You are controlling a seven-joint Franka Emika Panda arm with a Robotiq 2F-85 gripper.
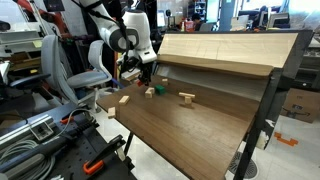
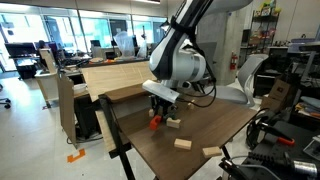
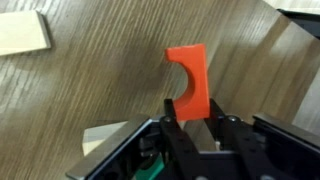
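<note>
An orange-red, C-shaped piece (image 3: 191, 75) is pinched at one end by my gripper, its open curve facing left in the wrist view. Brown tabletop shows around and below it. In exterior view 2 the red piece (image 2: 155, 122) hangs under the white arm, near the table's far side. Exterior view 1 shows only a small red spot (image 1: 139, 83) of it beneath the arm; the fingers there are too small to make out.
Pale wooden blocks lie about the table: one at upper left (image 3: 22, 32), others toward the near edge (image 2: 182, 144) and mid-table (image 1: 187, 97). Beneath the gripper sits a green piece (image 3: 152, 168). A raised wooden shelf (image 1: 215, 48) runs along one side; the table's right part is clear.
</note>
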